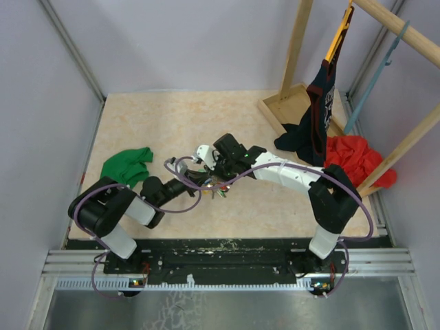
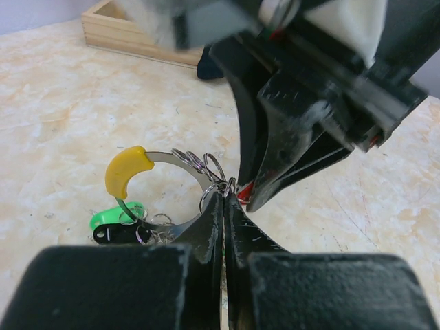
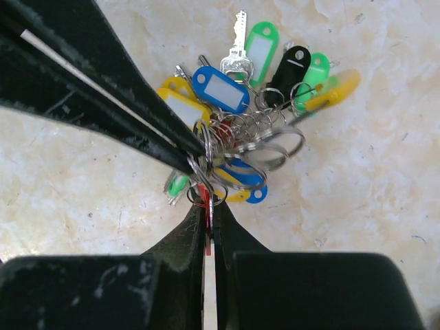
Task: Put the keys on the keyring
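Observation:
A cluster of keys with coloured tags, including a blue tag [image 3: 220, 89] and a black one [image 3: 289, 72], hangs or lies below steel rings, along with a yellow-capped metal loop [image 2: 127, 172]. My left gripper is shut where several rings gather at its tips; whether it pinches any is unclear. My right gripper is also shut, a thin reddish strip and a ring at its seam. The two grippers' tips nearly meet over the middle of the table, hiding much of the rings between them.
A green cloth [image 1: 124, 165] lies at the left, a red cloth [image 1: 350, 155] at the right beside a wooden tray [image 1: 282, 106] and a frame with a hanging dark fabric [image 1: 323, 96]. The back middle of the table is clear.

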